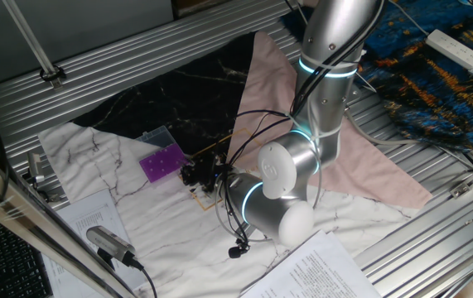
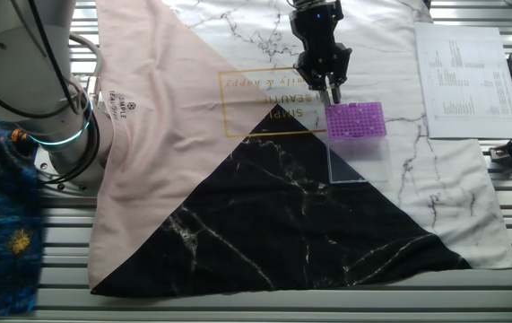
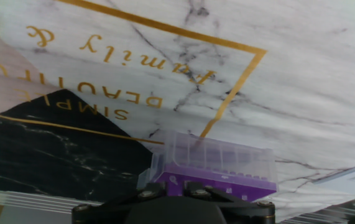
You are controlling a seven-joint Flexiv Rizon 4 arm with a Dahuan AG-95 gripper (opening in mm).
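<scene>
A purple rack box with a grid of holes lies on the cloth, its clear lid folded open beside it. In the wrist view the box is at the bottom centre, with clear plastic rising above its purple part. My black gripper points down at the box's corner nearest the gold frame print. Its fingertips stand a narrow gap apart, with purple showing between them in the wrist view. Whether they grip the box's edge or merely stand at it, I cannot tell. In exterior view 1 cables and the arm partly cover the gripper.
The marble-and-pink cloth is mostly clear. Printed sheets lie beyond the box, and more papers lie near the arm. A small camera stands at the near left, by a keyboard.
</scene>
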